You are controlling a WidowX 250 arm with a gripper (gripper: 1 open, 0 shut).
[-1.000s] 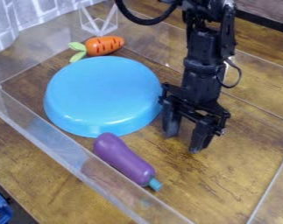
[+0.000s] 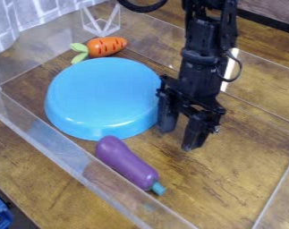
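The black robot arm reaches down from the top of the view to its gripper (image 2: 182,130), low over the wooden table to the right of a blue dome-shaped object (image 2: 101,94). The dark fingers are spread open and hold nothing. A purple eggplant (image 2: 125,163) lies at the lower left, and an orange carrot (image 2: 104,46) with green top lies at the upper left.
Clear plastic walls (image 2: 39,148) border the table at left. A white glare on the clear wall is partly visible behind the arm. The table's right and front areas (image 2: 225,179) are clear.
The arm and gripper have shifted slightly up and turned a little. The blue object, carrot and eggplant look unmoved.
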